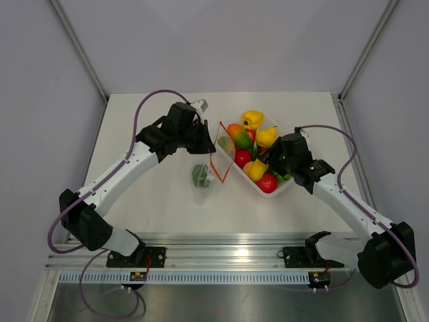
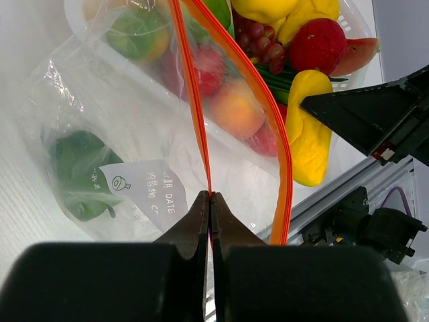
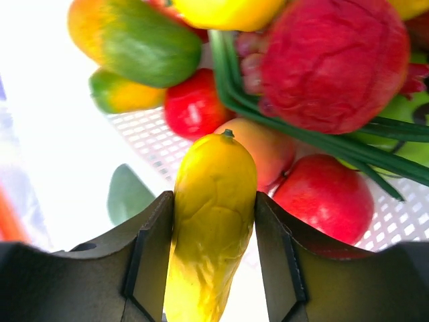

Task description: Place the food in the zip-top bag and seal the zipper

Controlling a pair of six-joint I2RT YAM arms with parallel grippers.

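Note:
An elongated yellow fruit (image 3: pixel 213 221) is clamped between the fingers of my right gripper, raised over the near end of the basket. The clear zip top bag (image 2: pixel 40 107) with its orange zipper edge (image 2: pixel 271 111) hangs with its mouth spread, facing the basket. My left gripper is shut on the near side of that zipper edge. Inside the bag lies a dark green food piece (image 2: pixel 80 174), beside a white printed label (image 2: pixel 151 191).
A white perforated basket (image 1: pixel 276 190) holds several fruits, among them a red apple (image 1: pixel 267 182), a mango (image 1: pixel 242 137) and a yellow pepper (image 1: pixel 252 119). Bare table (image 1: pixel 144 208) extends left and in front of the bag.

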